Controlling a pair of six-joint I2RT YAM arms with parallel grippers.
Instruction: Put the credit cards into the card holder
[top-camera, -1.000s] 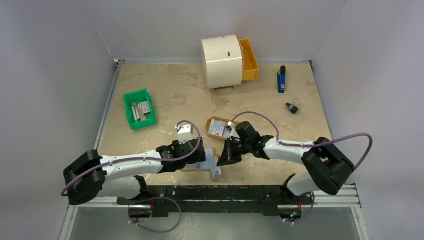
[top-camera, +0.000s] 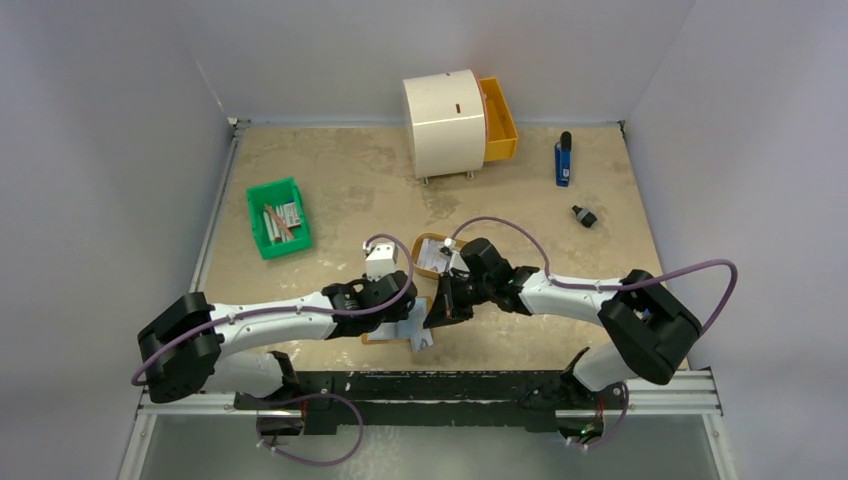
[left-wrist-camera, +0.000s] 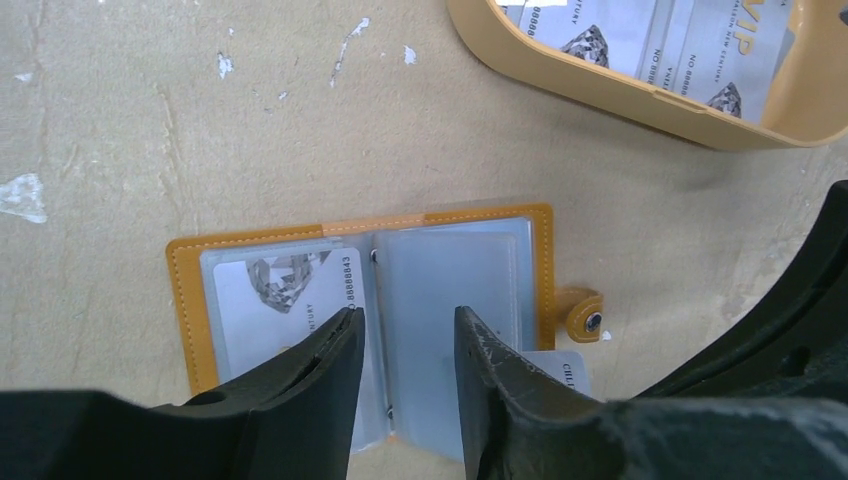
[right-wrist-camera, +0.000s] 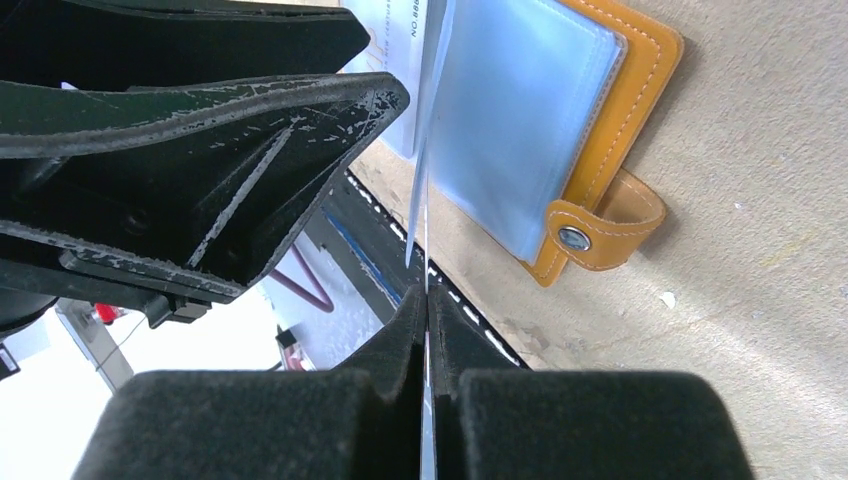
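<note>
The open tan card holder (left-wrist-camera: 546, 250) lies on the near middle of the table, with clear sleeves and a printed card (left-wrist-camera: 290, 305) in the left side. My left gripper is over the holder at its middle fold; whether its fingers grip a sleeve is hard to tell. My right gripper is shut on a thin card, seen edge-on, at the holder's right sleeve beside the left gripper. More cards (left-wrist-camera: 680, 55) lie in an oval tan tray (left-wrist-camera: 610, 85) behind the holder.
A green basket (top-camera: 258, 230) with items is at the left. A white drum with a yellow drawer (top-camera: 445, 125) stands at the back. A blue object (top-camera: 563, 160) and a small dark object (top-camera: 585, 216) lie at the right. The back left is clear.
Both grippers have moved slightly: the left to the right, the right leftward and up in the top view, carrying the card closer over the holder.
</note>
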